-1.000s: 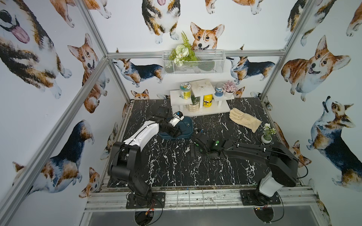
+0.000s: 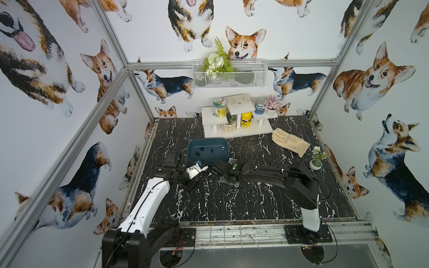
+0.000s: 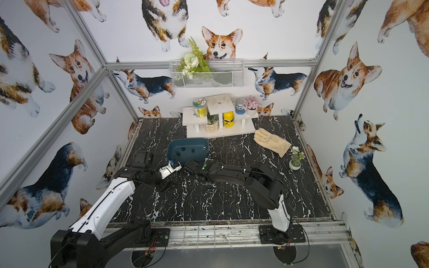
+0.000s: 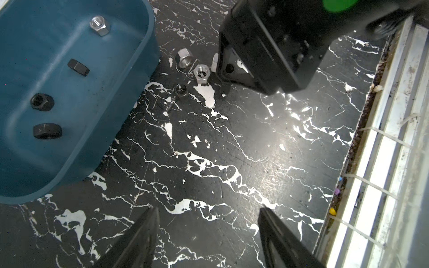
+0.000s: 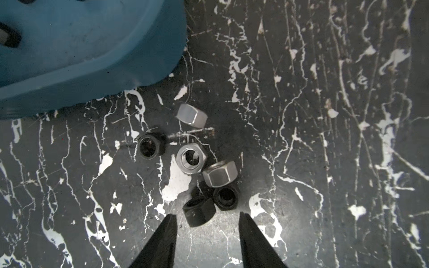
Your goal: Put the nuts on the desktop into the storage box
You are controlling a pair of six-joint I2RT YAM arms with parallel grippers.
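The storage box, a blue bin (image 4: 147, 58), holds several nuts, among them a silver nut (image 4: 100, 26) and a black nut (image 4: 42, 101). On the desktop beside its corner, the right wrist view shows a loose cluster: three silver nuts (image 5: 220, 174) and several black nuts. My right gripper is open above the near end of the cluster, nothing between its fingers. Over bare desktop in front of the box, my left gripper is open and empty.
The right arm's dark gripper body (image 4: 272, 49) hangs close to the left gripper, partly over the nuts. A white shelf (image 2: 239, 129), a beige glove (image 2: 290, 141) and a potted plant (image 2: 316, 160) stand farther back and right. The right side of the desktop holds a beige glove and a potted plant.
My left arm has drawn back from above the blue box to the desktop in front of it. My right gripper has shifted left, closer to the box's near right corner.
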